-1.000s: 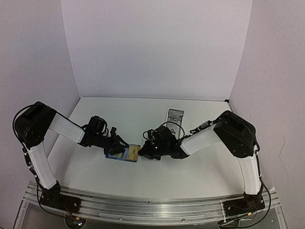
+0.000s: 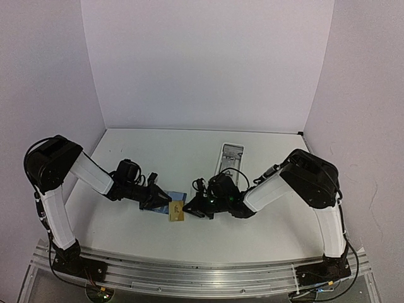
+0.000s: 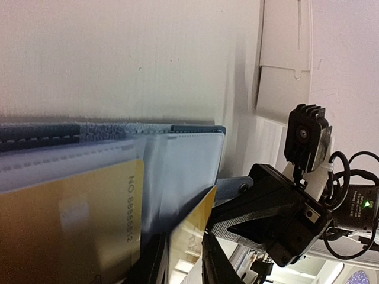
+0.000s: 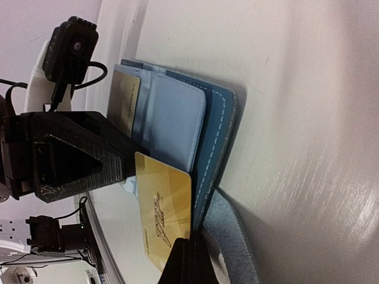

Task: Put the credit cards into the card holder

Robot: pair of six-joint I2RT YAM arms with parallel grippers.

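Observation:
The blue card holder (image 2: 178,196) lies between my two grippers, with one gold card (image 3: 65,231) in its pocket at the left end. Another gold card (image 4: 163,207) sits tilted at the holder's right end, overhanging its front edge. My left gripper stands part open over the holder, its fingers on either side of this tilted card's edge in the left wrist view. Shut on the card's right side is my right gripper; its tips cover part of the card's edge.
A white tray-like case (image 2: 231,154) lies behind my right gripper. A blue flap (image 4: 228,231) of the holder shows beside the right fingertips. Bare white table (image 2: 139,237) stretches in front of and around the holder.
The gold card held in my right gripper's tips has shifted from over the holder's right end toward the front edge. My left gripper has moved slightly right and forward; the right has moved only a little.

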